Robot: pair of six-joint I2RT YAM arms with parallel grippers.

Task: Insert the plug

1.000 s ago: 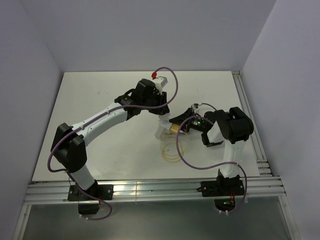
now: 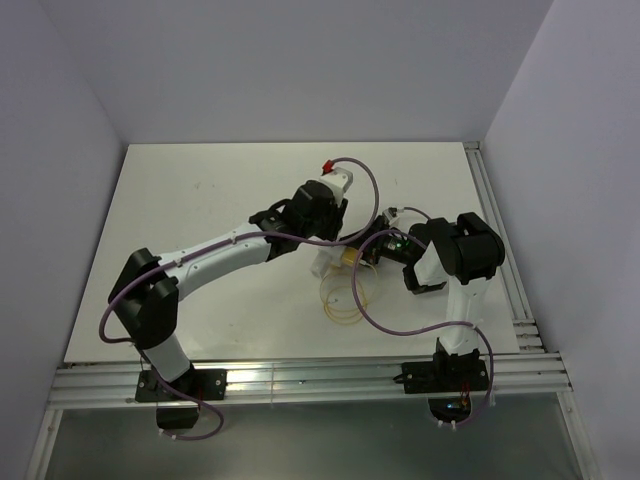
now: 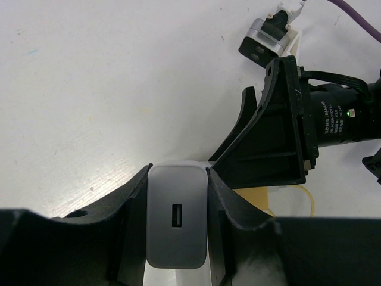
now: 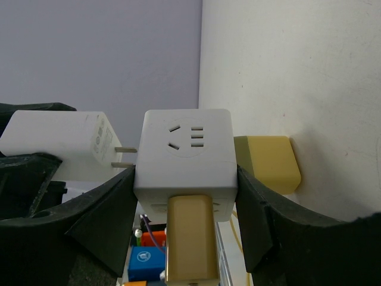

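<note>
A white plug (image 3: 177,247) sits between the fingers of my left gripper, which is shut on it. In the right wrist view the plug (image 4: 65,143) comes in from the left, its two metal prongs pointing right, just short of the socket's left edge. The white socket block (image 4: 186,161), with a gold-coloured band, fills the space between the fingers of my right gripper; both fingers appear to touch its sides. Slots show on the face turned to that camera. From above, the grippers hide most of the plug and socket (image 2: 349,256).
A thin yellow cable (image 2: 343,306) lies coiled on the white table just in front of the grippers. Purple cables (image 2: 374,185) loop above both arms. Bare table (image 2: 190,200) stretches across the left and back.
Over the last second my left arm has moved right and toward the table's front, bringing its gripper closer to the right one. The right arm has stayed in place.
</note>
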